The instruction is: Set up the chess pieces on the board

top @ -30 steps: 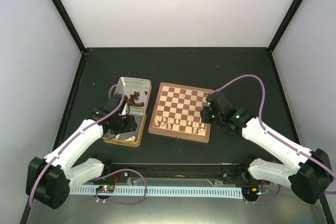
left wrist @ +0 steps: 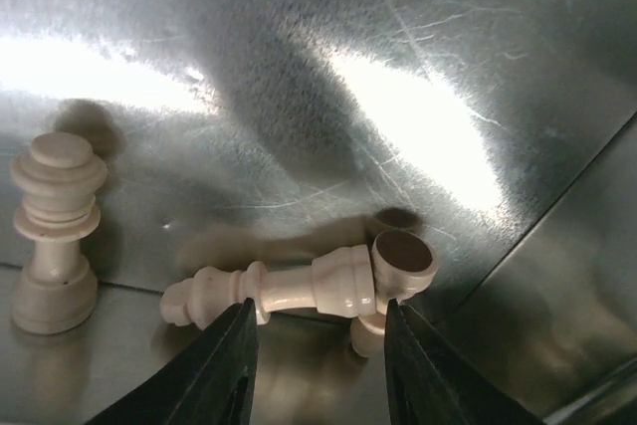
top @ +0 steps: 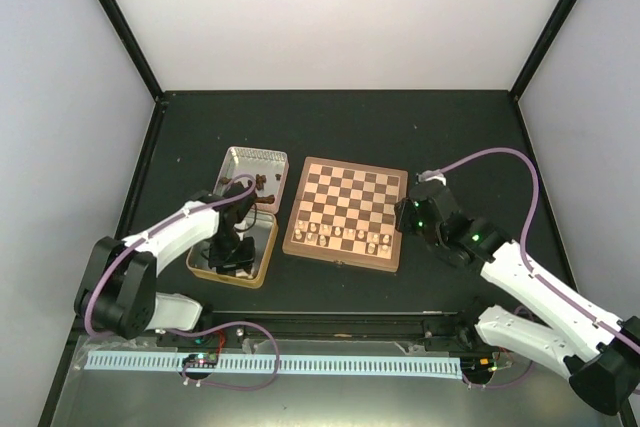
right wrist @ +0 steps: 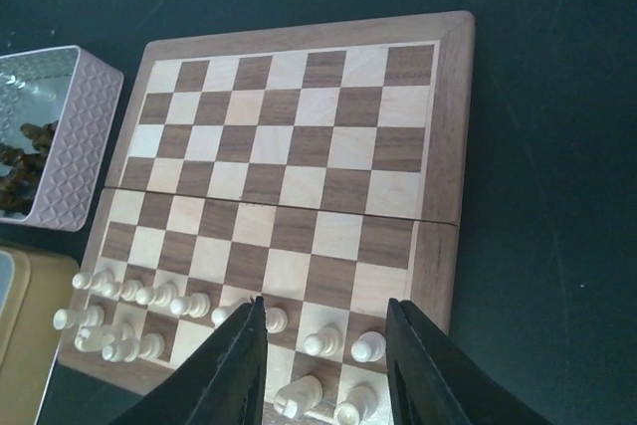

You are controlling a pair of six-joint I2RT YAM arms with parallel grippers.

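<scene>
My left gripper (top: pixel 235 257) is down inside the yellow container (top: pixel 262 272); its fingers stand apart above a lying white king-like piece (left wrist: pixel 299 291), with another white piece (left wrist: pixel 403 264) beside it and an upright one (left wrist: pixel 58 236) to the left. Parts of the white pieces show between them. My right gripper is open at the board's right side, above it. The chessboard (top: pixel 345 197) holds white pieces (right wrist: pixel 368 345) along its near rows.
A pink container (top: pixel 240 155) with dark pieces (right wrist: pixel 30 166) sits behind the yellow one, left of the board. The dark table is clear behind and right of the board.
The left arm has moved down and toward the front of the yellow container. The right arm has shifted slightly to the right.
</scene>
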